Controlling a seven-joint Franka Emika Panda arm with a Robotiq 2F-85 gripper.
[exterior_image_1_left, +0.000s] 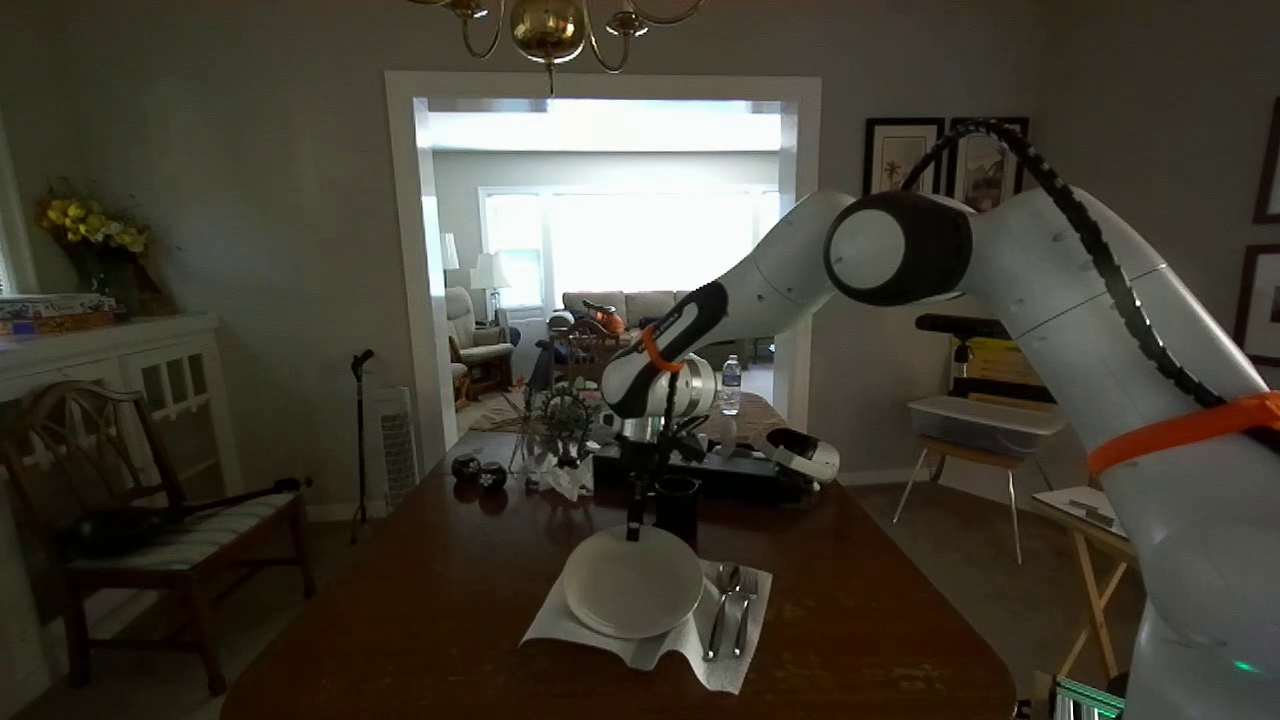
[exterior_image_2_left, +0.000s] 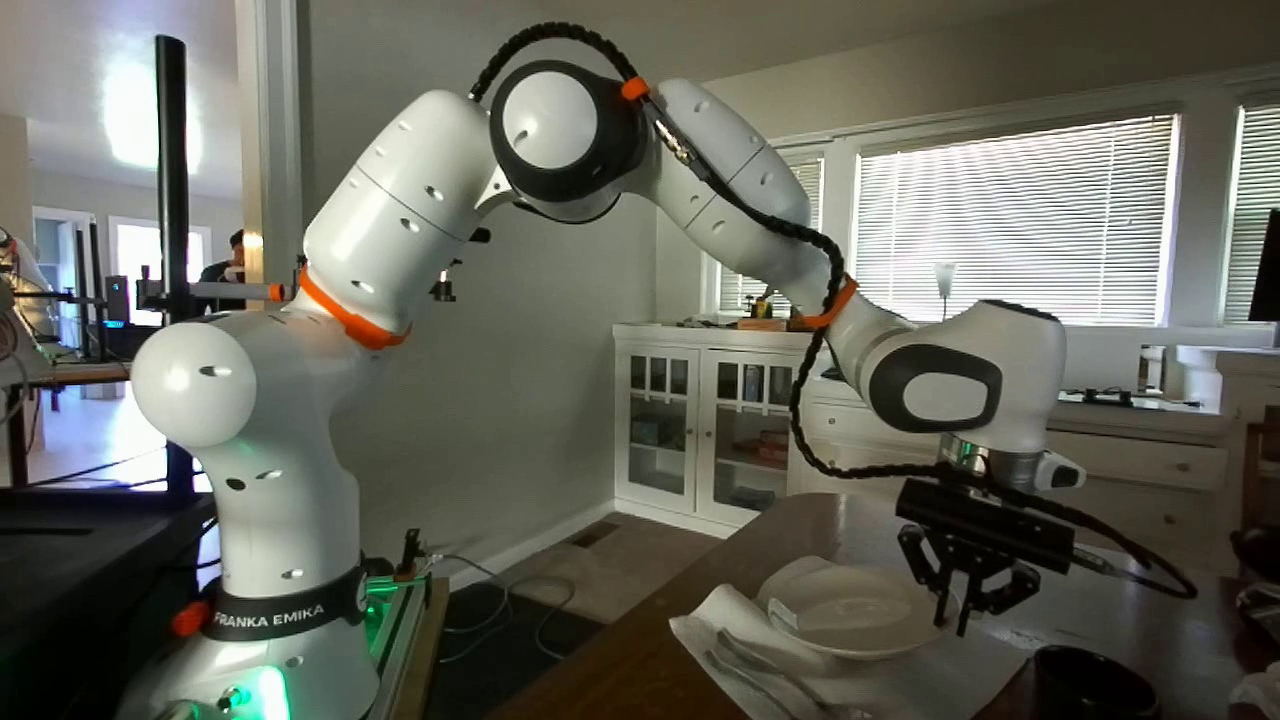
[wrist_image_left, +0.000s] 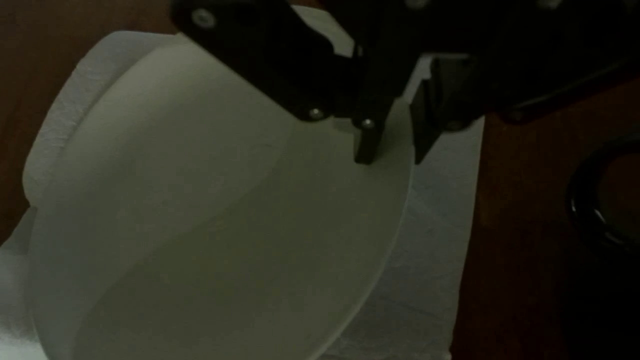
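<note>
A round white plate is over a white paper napkin on the wooden table. My gripper is shut on the plate's rim at its far side, one finger over the inner face and the other finger just outside the edge. In exterior view 2 the gripper reaches down to the plate from above. A spoon and a fork lie side by side on the napkin, right of the plate. Whether the plate's underside still touches the napkin is hard to tell.
A black mug stands close behind the plate. Further back are a plant, two dark round objects and a white-and-black device. The table's front and both sides are bare.
</note>
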